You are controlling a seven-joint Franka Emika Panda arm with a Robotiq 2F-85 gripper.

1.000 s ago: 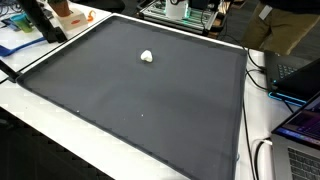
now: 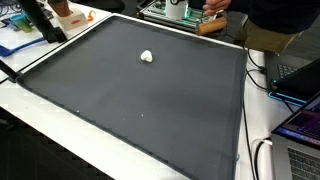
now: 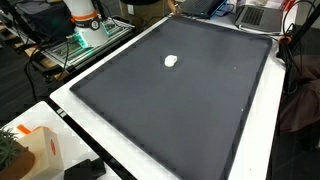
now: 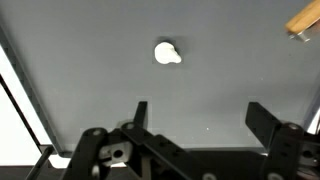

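A small white object [image 4: 167, 53] lies alone on the dark grey tabletop, in the upper middle of the wrist view. It also shows as a white spot [image 2: 147, 56] towards the far side in exterior view 1 and as a white lump [image 3: 170, 61] in exterior view 2. My gripper is open, its two black fingers wide apart with only bare tabletop between them. The white object is beyond the fingertips, not between them. At the far edge a person's hand [image 2: 215, 6] is by a brown, wood-coloured block [image 2: 212, 26], whose end [image 4: 304, 18] shows top right in the wrist view.
Most of the tabletop [image 3: 190, 105] is clear. A laptop [image 2: 298, 125] and cables stand along one side. A potted plant [image 3: 14, 155] and an orange-and-white box [image 3: 40, 150] sit near one corner in exterior view 2.
A person's hand and the brown block have come into view at the table's far edge, and the person has moved closer. The white object has stayed in place.
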